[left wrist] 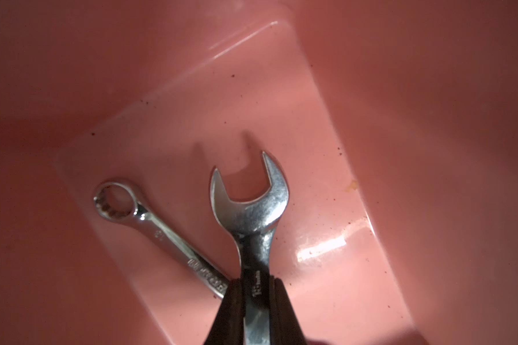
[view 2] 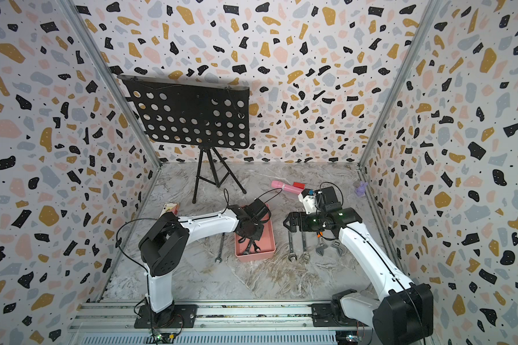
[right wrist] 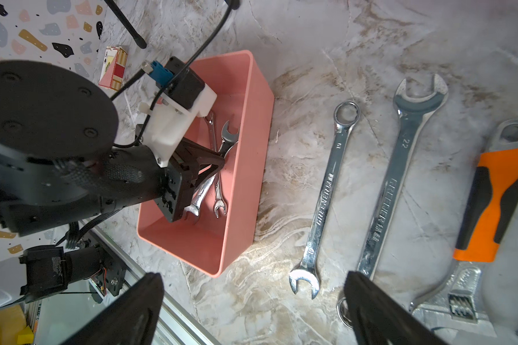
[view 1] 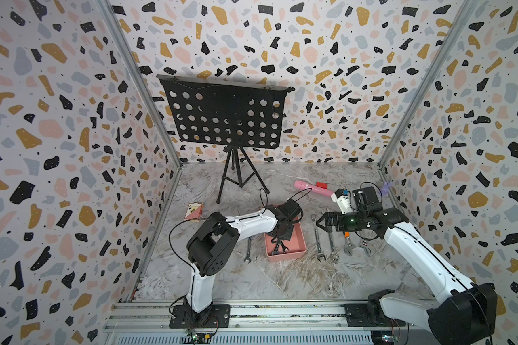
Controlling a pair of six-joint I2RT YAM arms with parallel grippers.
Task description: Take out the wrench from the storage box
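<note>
The pink storage box (right wrist: 244, 189) holds several wrenches. Inside it, my left gripper points down with its fingers (left wrist: 231, 307) on either side of the handle of a large open-ended wrench (left wrist: 250, 215). The fingers lie close against this handle; whether they grip it is unclear. A smaller wrench (left wrist: 172, 241) lies at an angle to the left, its ring end showing and its lower part hidden behind the fingers. My right gripper is open, above the table to the right of the box, with its blurred fingers wide apart and nothing held.
On the table right of the box lie two long wrenches (right wrist: 325, 201) and an orange-handled adjustable wrench (right wrist: 492, 201). Another wrench (view 1: 248, 248) lies left of the box. A pink cylinder (view 1: 313, 188) and a black stand (view 1: 236, 166) are farther back. The front table is clear.
</note>
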